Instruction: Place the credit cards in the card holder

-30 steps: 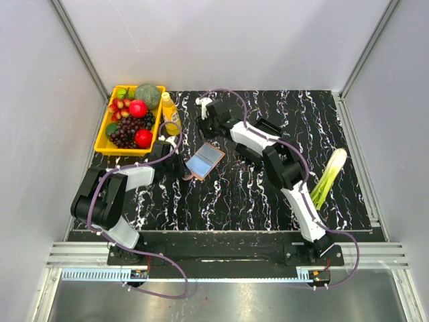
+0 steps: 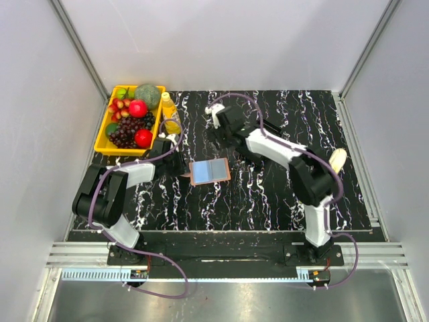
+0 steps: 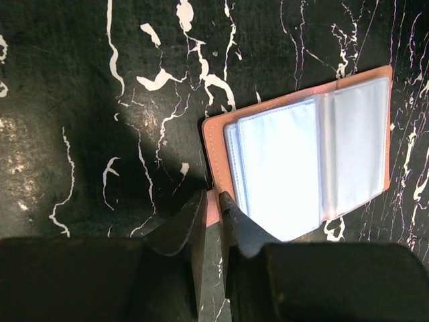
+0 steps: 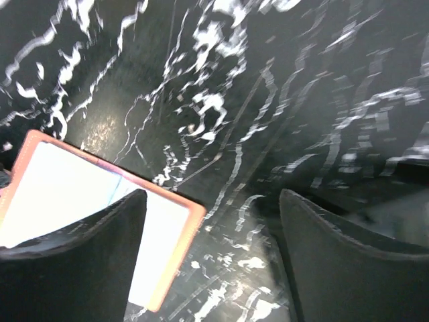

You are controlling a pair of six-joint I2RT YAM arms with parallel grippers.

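Observation:
An orange-edged card holder (image 2: 210, 171) with pale translucent sleeves lies open on the black marbled table. My left gripper is at the holder's lower left edge, its fingertips close together at an orange tab (image 3: 212, 215); whether it grips that tab is unclear. In the right wrist view the holder (image 4: 169, 227) lies at lower left, below and left of my right gripper, whose fingers are apart, blurred, with nothing visible between them. No loose card can be made out clearly.
A yellow fruit tray (image 2: 102, 142) and a yellow bottle (image 2: 170, 114) stand at the back left. Dark objects (image 2: 271, 126) lie under and behind the right arm. A leafy vegetable (image 2: 337, 161) lies far right. The front centre is clear.
The holder has rotated to lie nearly level in the top view. My right arm has moved right, away from it; the left arm has stayed in place.

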